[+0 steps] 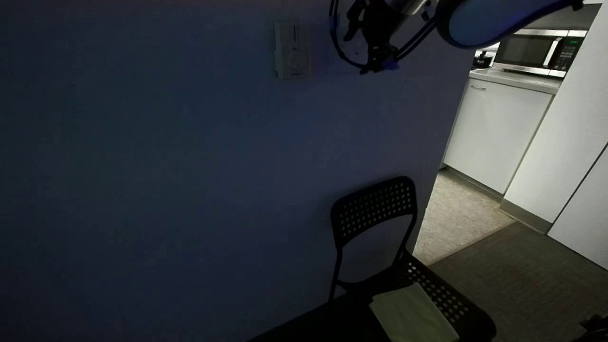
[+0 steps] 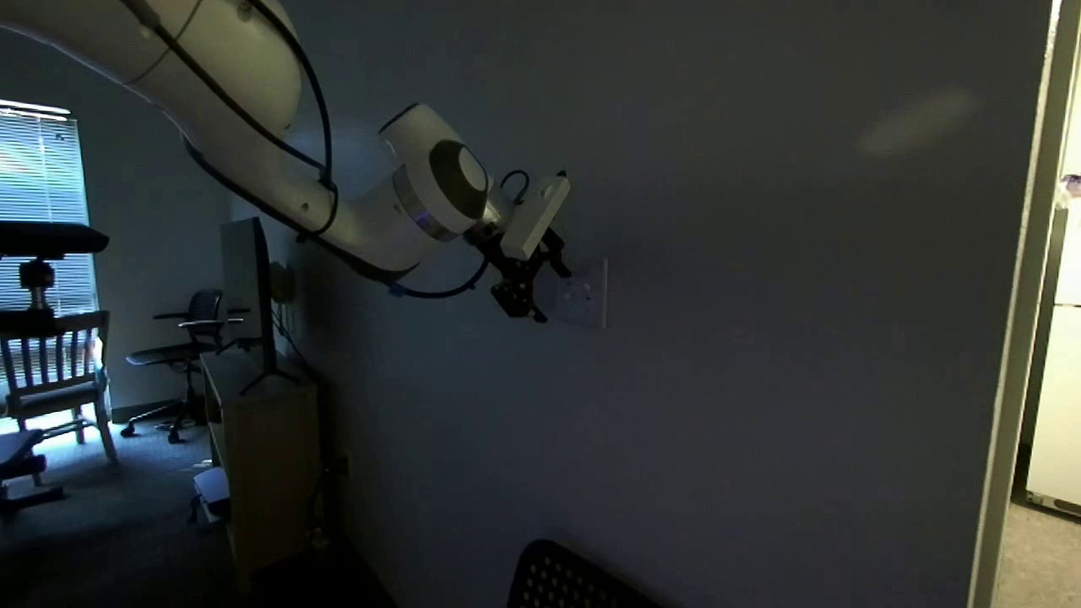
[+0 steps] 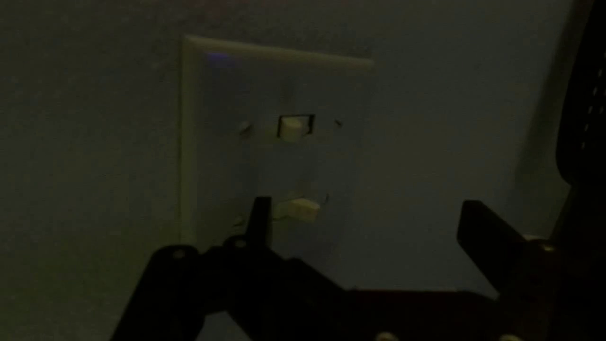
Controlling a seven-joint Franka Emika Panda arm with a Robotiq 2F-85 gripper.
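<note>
A pale wall plate with two toggle switches fills the left middle of the wrist view. The upper toggle points down toward the camera, while the lower toggle sticks out to the right. My gripper is open, its dark fingers wide apart with nothing held between them. One finger overlaps the plate's lower part, just left of the lower toggle; whether it touches cannot be told. In exterior view 2 the gripper is close to the plate on the wall.
On the wall in exterior view 1 is a pale box, left of the arm. A black chair with a pale folded cloth or sheet on its seat stands below. A monitor stands on a cabinet at left. The wall around the plate is mostly bare.
</note>
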